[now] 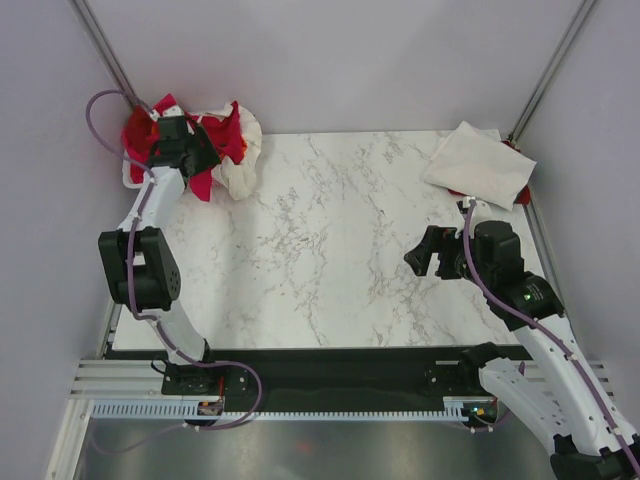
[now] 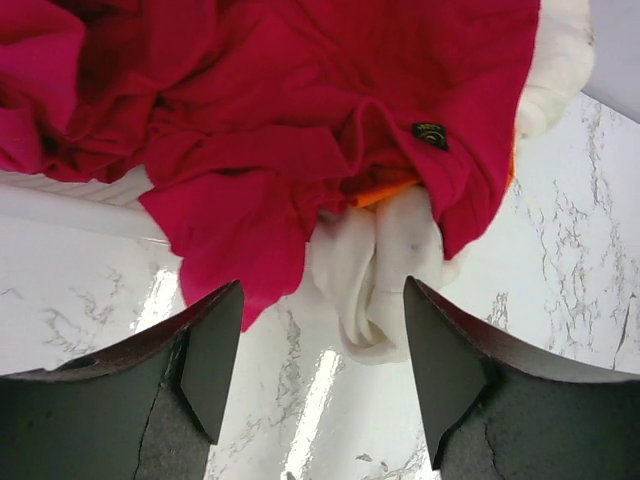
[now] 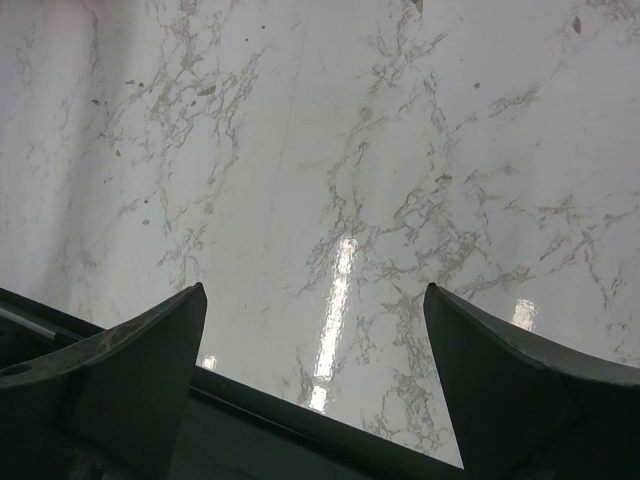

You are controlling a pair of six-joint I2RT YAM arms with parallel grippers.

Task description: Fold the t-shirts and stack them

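Crumpled red t-shirts (image 2: pixel 290 90) lie heaped in and over a white bin (image 2: pixel 80 205) at the far left corner of the table. A white t-shirt (image 1: pixel 240 178) and a bit of orange cloth (image 2: pixel 385 192) poke out from under the red, hanging over the bin's side. My left gripper hovers over the near side of this heap, fingers apart, with no cloth gripped between its fingers. At the back right lies a flat, folded white shirt (image 1: pixel 480 165) on top of some red cloth (image 1: pixel 523 195). My right gripper (image 1: pixel 412 262) is open above bare table, nothing in it.
The marble-patterned table (image 1: pixel 310 240) is clear across its middle and front. Walls stand behind and on both sides, close to the bin and the folded pile.
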